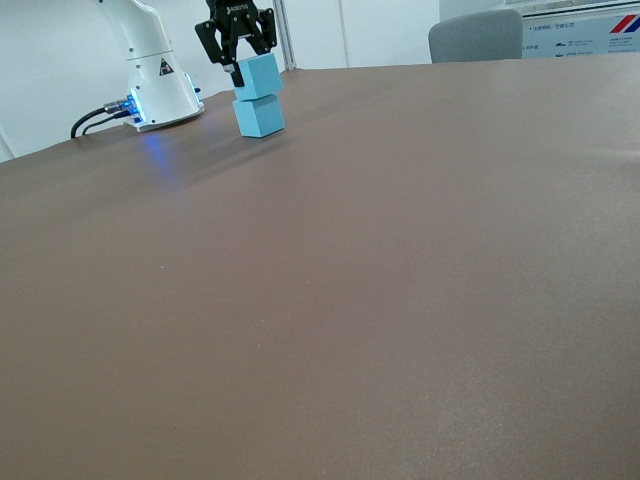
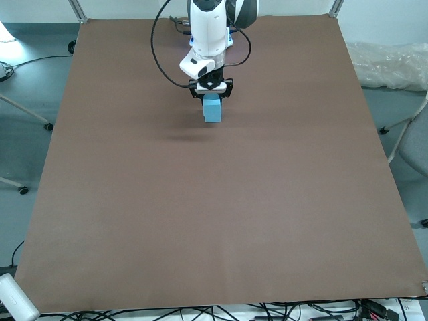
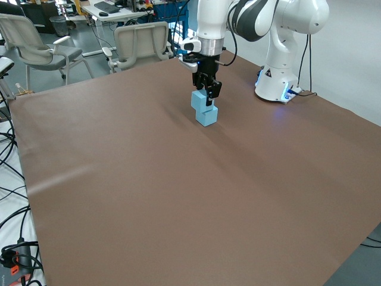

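Note:
Two light blue cubes stand stacked near the back of the brown table [image 2: 221, 200]. In the top view the upper cube [image 1: 258, 76] rests on the lower cube [image 1: 259, 117], slightly offset; both also show in the right view [image 3: 206, 116]. My black gripper [image 1: 237, 62] is down at the upper cube, its fingers beside that cube. Whether the fingers press on it or stand apart from it I cannot tell. In the left view the gripper [image 2: 211, 97] hides part of the stack.
The arm's white base [image 3: 275, 83] stands at the table's back edge with cables looping from it. Chairs [image 3: 140, 44] are beyond the table edges, and cables lie along the front edge. The rest of the tabletop is clear.

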